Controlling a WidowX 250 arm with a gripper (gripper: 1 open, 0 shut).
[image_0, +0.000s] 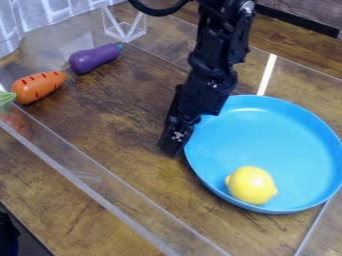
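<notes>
My black gripper (189, 122) reaches down from the top centre to the wooden table, its fingertips low at the left rim of the blue plate (277, 138); whether anything lies between them is hidden in the dark shape. A yellow lemon-like toy (250, 184) rests in the lower part of the plate. At the left edge lies an orange carrot (38, 87) with green leaves, and a purple eggplant (95, 58) lies at the upper left.
A clear plastic sheet or edge (100, 185) runs diagonally across the lower left. The wooden surface between carrot and gripper is bare. A small white frame-like object stands at the top left.
</notes>
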